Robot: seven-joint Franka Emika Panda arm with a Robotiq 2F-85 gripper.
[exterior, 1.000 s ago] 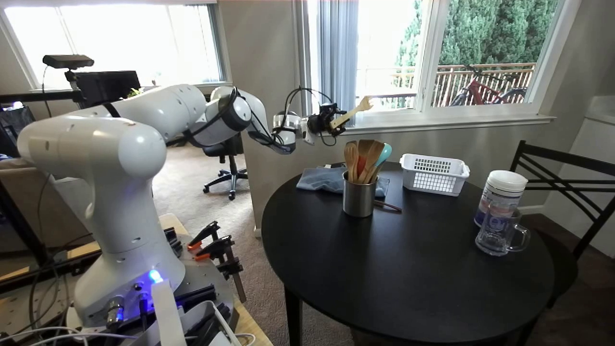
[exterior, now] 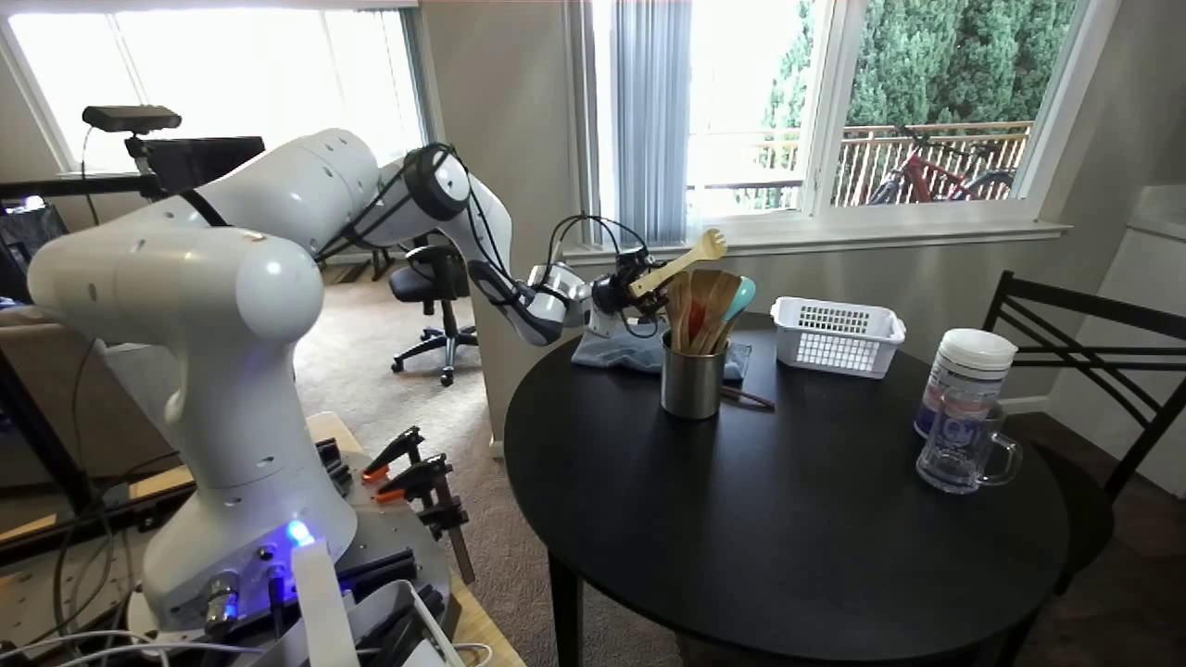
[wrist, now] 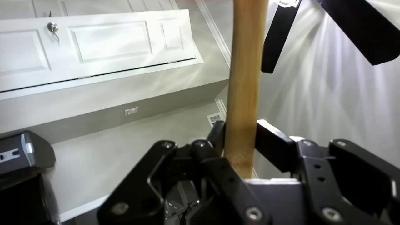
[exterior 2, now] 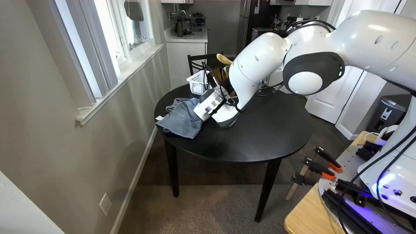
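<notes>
My gripper is shut on the handle of a light wooden utensil [wrist: 245, 86], which runs up out of the wrist view. In exterior view 1 that utensil [exterior: 680, 265] slants up to the right, its pale yellow head uppermost, just above the holder's spoons. The metal holder [exterior: 691, 383] stands upright on the table, filled with several wooden utensils [exterior: 700, 309] and a turquoise-headed one [exterior: 742, 295]. From the second exterior view, the arm hides most of the holder and the gripper.
A blue-grey cloth [exterior 2: 182, 119] lies on the round black table [exterior: 767, 534] near the wall. The white basket [exterior: 839, 337], a white-lidded jar [exterior: 970, 367] and a clear mug [exterior: 958, 450] stand farther right. The front of the tabletop is clear.
My gripper has come down with the wooden utensil, and is still over the cloth, just left of the holder. The holder, basket, jar and mug have not moved.
</notes>
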